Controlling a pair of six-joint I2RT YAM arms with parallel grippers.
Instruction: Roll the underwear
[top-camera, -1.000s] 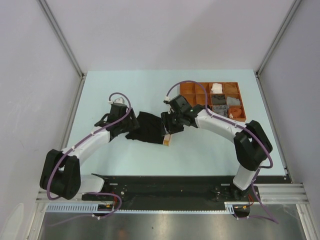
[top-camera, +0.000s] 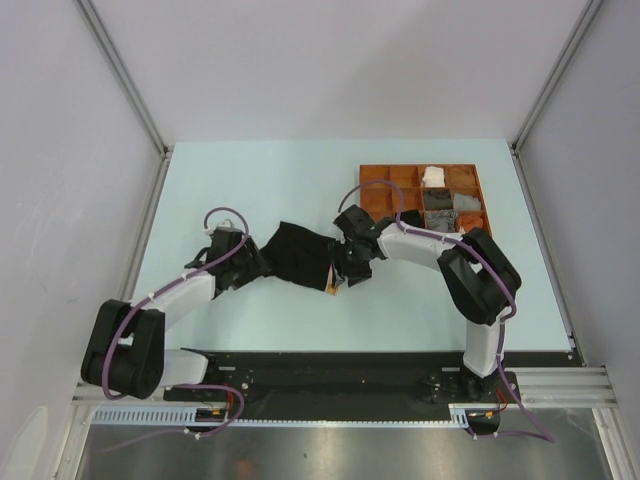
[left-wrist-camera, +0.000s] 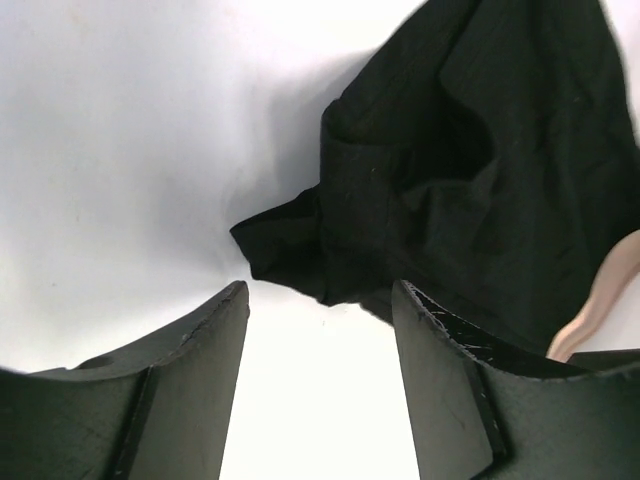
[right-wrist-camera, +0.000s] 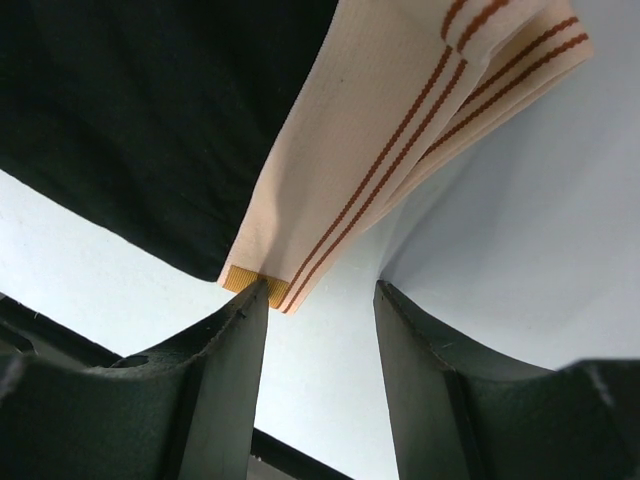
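The black underwear (top-camera: 298, 257) lies spread on the white table between my two arms. Its beige waistband (right-wrist-camera: 330, 150) with brown stripes and a small yellow tag (right-wrist-camera: 243, 279) runs along the right side. My left gripper stands open at the crumpled black end (left-wrist-camera: 290, 245), which lies ahead of its fingertips. My right gripper is part open, its left fingertip (right-wrist-camera: 258, 290) right by the tagged corner of the waistband and the other over bare table. In the top view, the gripper bodies hide both ends of the cloth.
A brown divided box (top-camera: 376, 193) stands at the back right, with several folded cloths in some compartments and others empty. Clear table lies behind the underwear and in front of it, up to the dark front edge (top-camera: 330, 365).
Both grippers have come down towards the cloth. The underwear has stayed about where it was.
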